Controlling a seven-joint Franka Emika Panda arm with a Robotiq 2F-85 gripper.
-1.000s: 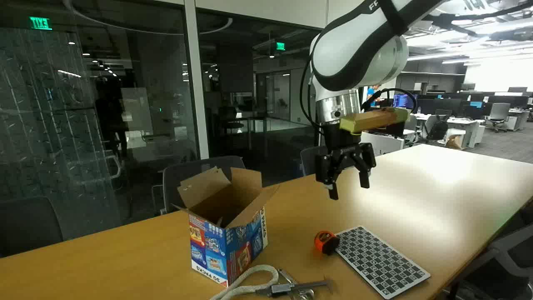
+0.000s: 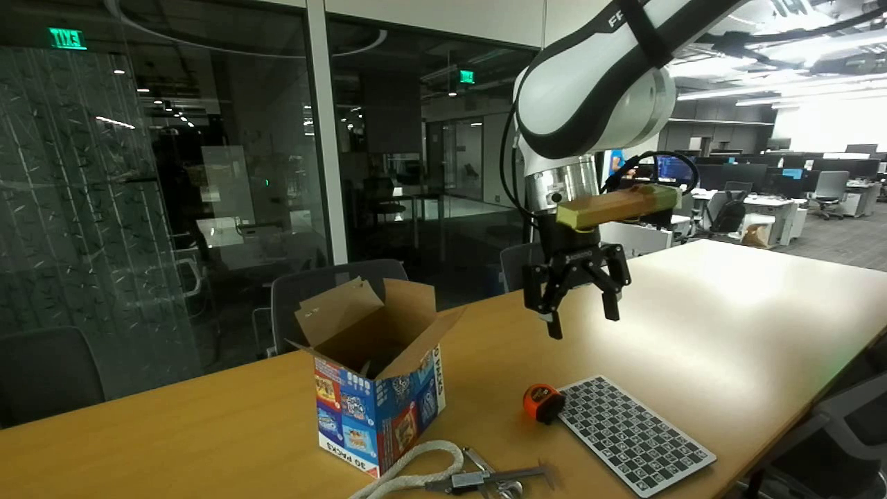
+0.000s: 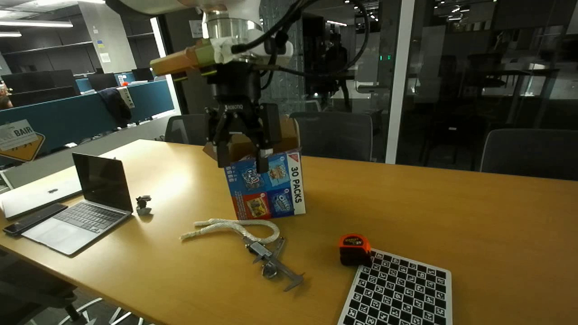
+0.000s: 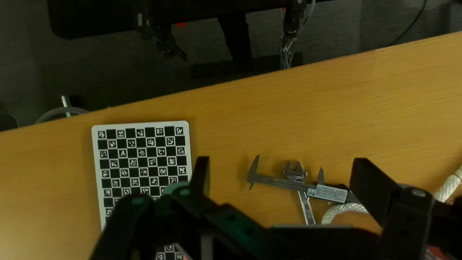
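My gripper hangs open above the table with nothing between its fingers. In the second exterior view the gripper appears in front of the snack box. An open cardboard snack box stands upright, flaps spread; its inside is mostly hidden. An orange and black tape measure rests at the corner of a checkered board. Below the gripper in the wrist view lie a caliper, a wrench under it, and a white rope. The gripper's own parts hide the tape measure almost wholly there.
An open laptop sits at the table's far left in the second exterior view, with a small dark object beside it. Chairs and a glass wall stand along the back edge. Much of the table is bare.
The gripper has come down very slightly and turned a little. It was open before too. The box, tape measure, board and tools lie where they were.
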